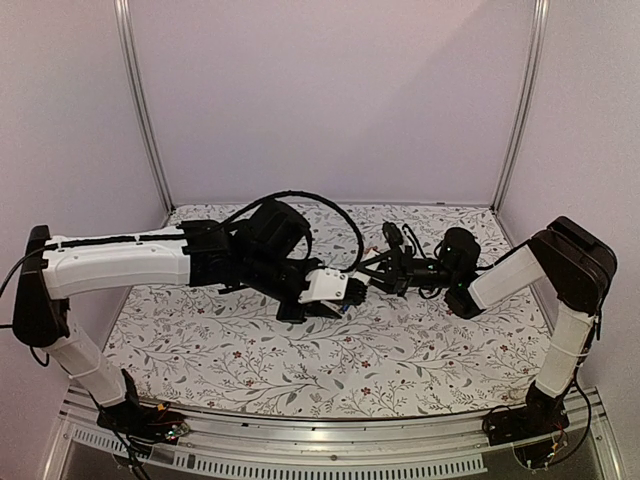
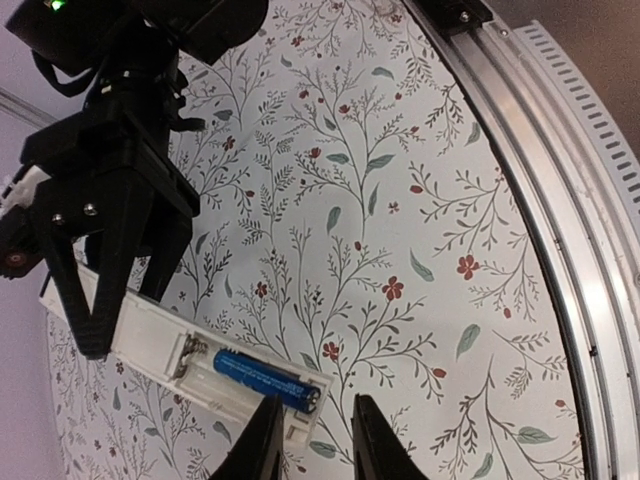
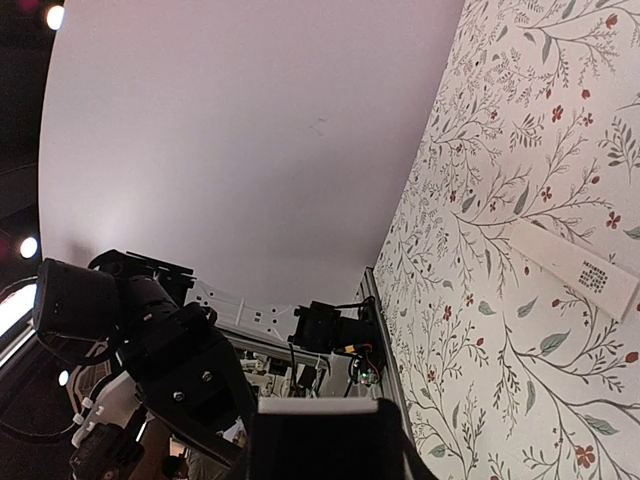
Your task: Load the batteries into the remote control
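The white remote (image 2: 150, 340) is held up by my right gripper, shut on it. Its open compartment shows in the left wrist view, with a blue battery (image 2: 262, 380) lying in one slot near the end and a bare slot beside it. My left gripper is part open just past that end, its two fingertips below the battery in that view. In the top view my left gripper (image 1: 318, 305) largely hides the remote's end.
A white flat piece with printed marks (image 3: 570, 265) lies on the floral table (image 1: 250, 360) in the right wrist view. Metal rails (image 2: 560, 260) edge the table; the front of the table is clear.
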